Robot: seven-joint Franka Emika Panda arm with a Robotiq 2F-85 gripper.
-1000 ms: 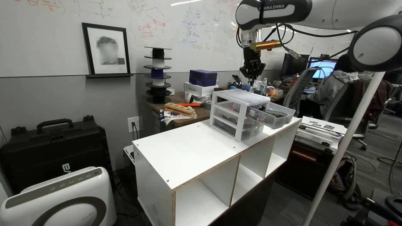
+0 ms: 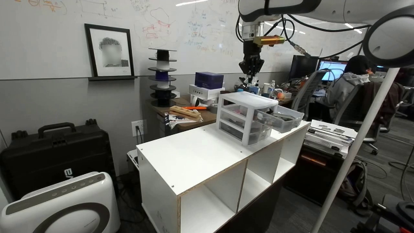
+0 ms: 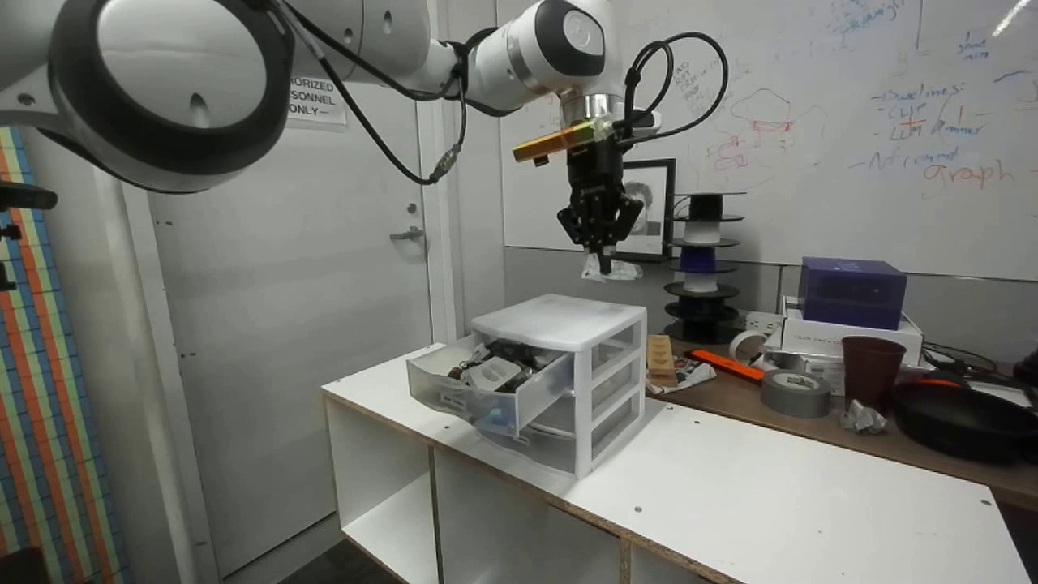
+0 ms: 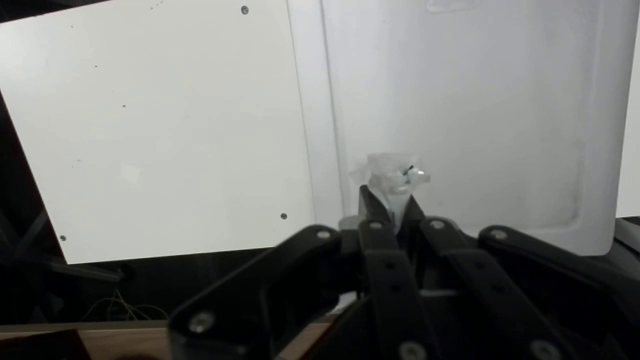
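My gripper (image 3: 606, 267) is shut on a small clear plastic bag (image 4: 393, 171), which sticks out past the fingertips in the wrist view. Something small and dark shows inside the bag; what it is I cannot tell. Below hangs the white-topped drawer unit (image 3: 559, 321), with a clear gap between its lid and the bag. Its top drawer (image 3: 462, 399) is pulled out and holds several mixed small items. In exterior view 1 the gripper (image 2: 250, 81) is above the unit's rear side, and the bag is hard to make out there.
The white shelf top (image 2: 190, 151) is bare beside the drawer unit. Behind it, a brown desk (image 3: 720, 399) carries a tape roll (image 3: 795, 393), a dark red cup (image 3: 868, 370) and a black pan (image 3: 963, 418). A stack of spools (image 2: 162, 77) stands at the desk's end.
In exterior view 1 the arm and gripper have risen and shifted a little to the left. Drawer unit and open drawer look the same.
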